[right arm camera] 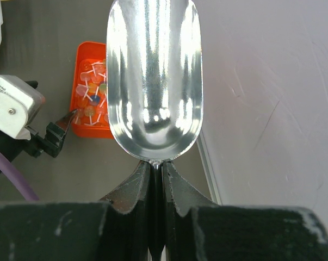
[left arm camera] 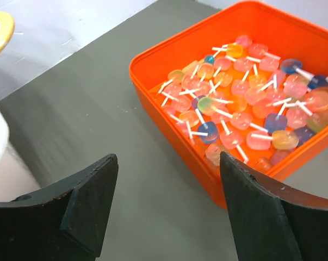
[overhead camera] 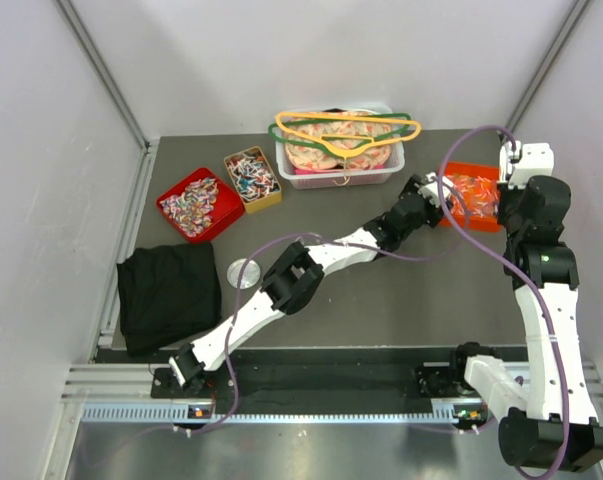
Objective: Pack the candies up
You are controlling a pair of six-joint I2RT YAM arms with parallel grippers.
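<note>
An orange tray of lollipop-like candies stands at the right rear of the table. Beside its near left corner is my left gripper, its fingers well apart with only bare table showing between them. The right-hand finger overlaps that corner in the left wrist view; contact cannot be made out. My right gripper is shut on the thin dark handle of a shiny metal scoop. In the right wrist view the scoop's bowl looks empty and covers part of the tray.
A white basket with hangers across it stands at the back. A red tray and a yellow box of wrapped sweets are at left, with a black cloth in front. The centre-right table is open.
</note>
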